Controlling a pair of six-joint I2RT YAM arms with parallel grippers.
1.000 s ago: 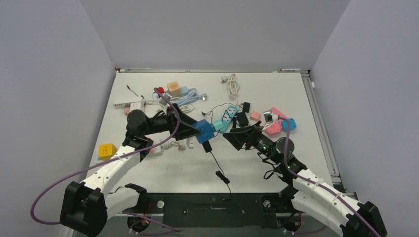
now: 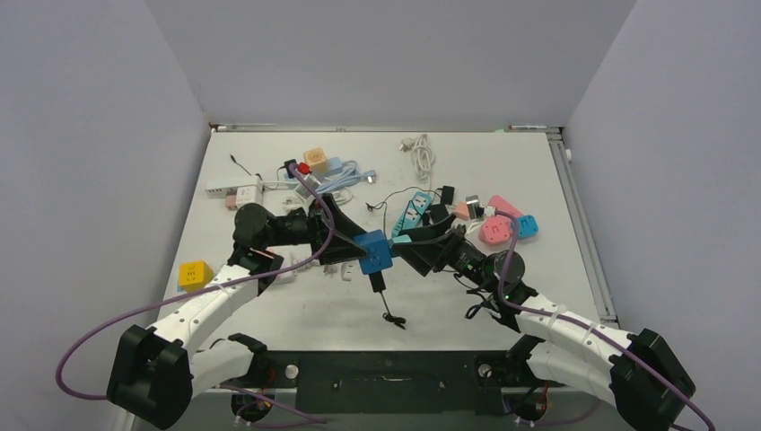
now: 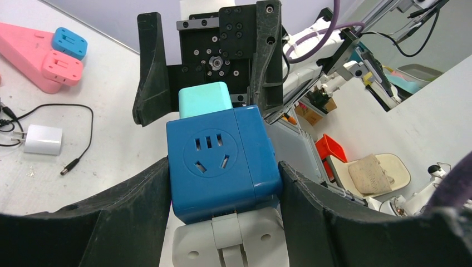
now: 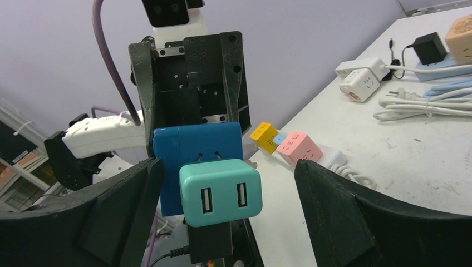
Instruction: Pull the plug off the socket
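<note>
My left gripper is shut on a blue cube socket [image 3: 210,161], held above the table in the middle. A mint-green plug adapter [image 4: 221,192] sits against one face of the cube and points toward my right arm. On another side of the cube a black adapter [image 4: 210,245] hangs with its cable. Around the mint plug stand the parted fingers of my right gripper; in the right wrist view a gap shows on each side of the plug, wider on the right. The joint between plug and cube is partly hidden.
Behind the arms lie a turquoise power strip [image 2: 413,211], a coiled white cable [image 2: 422,157] and a pink socket [image 2: 494,231]. A yellow cube [image 2: 195,275] stands at the left edge. The table's front middle is mostly clear beneath the hanging cable.
My right gripper has moved left and now reaches around the mint plug. The blue cube has turned slightly, and the black adapter's cable hangs shorter in view.
</note>
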